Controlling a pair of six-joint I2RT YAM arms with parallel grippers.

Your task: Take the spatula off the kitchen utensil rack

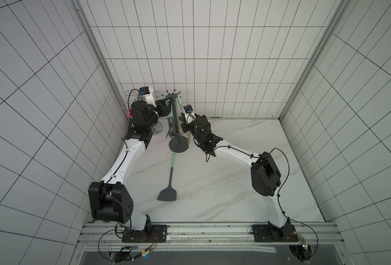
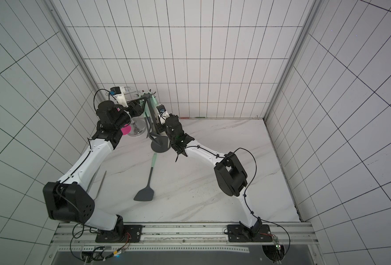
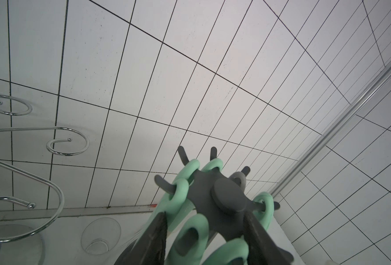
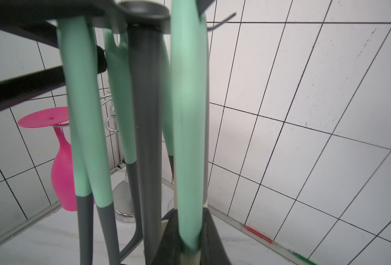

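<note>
The utensil rack (image 1: 178,143) stands at the back left, its dark hooked top (image 3: 224,198) carrying several green-handled utensils. My left gripper is at that top, its fingers apart, with hooks and green handle loops between and around them. Lower down on the rack's right side, my right gripper is shut on a green handle (image 4: 188,123) that still reaches up to the rack's top. What tool this handle ends in is hidden below the right wrist view. A dark spatula with a green handle (image 1: 167,193) lies flat on the counter in front of the rack.
Close beside the rack on the left are a metal holder with curled wire arms (image 3: 67,141) and a pink goblet (image 4: 63,176). A clear glass (image 3: 100,236) stands near the back wall. The counter's middle and right are open.
</note>
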